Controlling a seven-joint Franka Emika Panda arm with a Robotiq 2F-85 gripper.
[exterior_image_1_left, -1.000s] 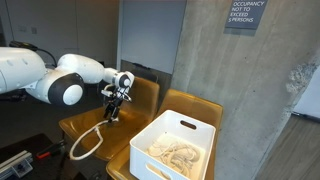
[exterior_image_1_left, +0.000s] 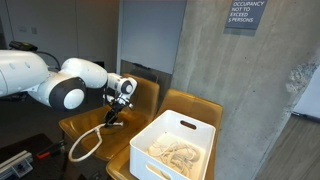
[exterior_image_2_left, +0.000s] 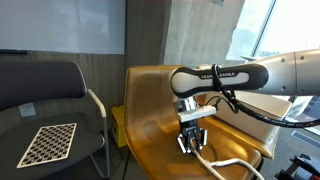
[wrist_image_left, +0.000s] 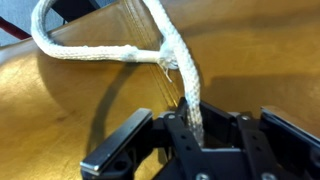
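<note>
A white rope (exterior_image_1_left: 84, 146) lies on the brown leather seat (exterior_image_1_left: 120, 142), part of it looping over the front edge. My gripper (exterior_image_1_left: 110, 122) points down at the seat, right over one end of the rope. Seen from the wrist, the rope (wrist_image_left: 183, 70) runs from a loop at the upper left down between my dark fingers. The fingers stand partly apart around it; whether they press on it cannot be made out. In the second exterior view the gripper (exterior_image_2_left: 192, 150) is low at the seat, with the rope (exterior_image_2_left: 228, 162) trailing to the right.
A white bin (exterior_image_1_left: 172, 146) with more rope (exterior_image_1_left: 178, 157) inside stands on the seat to the right. Behind rises the brown backrest (exterior_image_1_left: 190, 104). A dark chair (exterior_image_2_left: 50, 135) with a patterned board stands apart at the left in the second exterior view.
My gripper has come down slightly toward the seat over the last second. The rope loop at the front edge looks nearly the same, and the bin has stayed put.
</note>
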